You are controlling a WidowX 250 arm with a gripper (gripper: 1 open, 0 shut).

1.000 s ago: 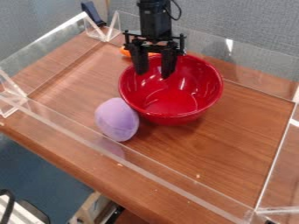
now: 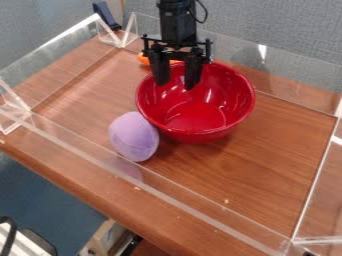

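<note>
A glossy red bowl [image 2: 203,110] sits near the middle of the wooden tray floor. Just left and in front of it lies a purple egg-shaped object [image 2: 132,135]. My black gripper [image 2: 177,76] hangs at the bowl's back-left, its two fingers spread apart with their tips over or inside the rim. Whether either finger touches the bowl is unclear. Behind the gripper, a small orange object [image 2: 144,59] is partly hidden.
Clear acrylic walls [image 2: 187,200] border the wooden surface [image 2: 267,170] on the sides seen. Bare wood lies right of the bowl and to the left of the purple object.
</note>
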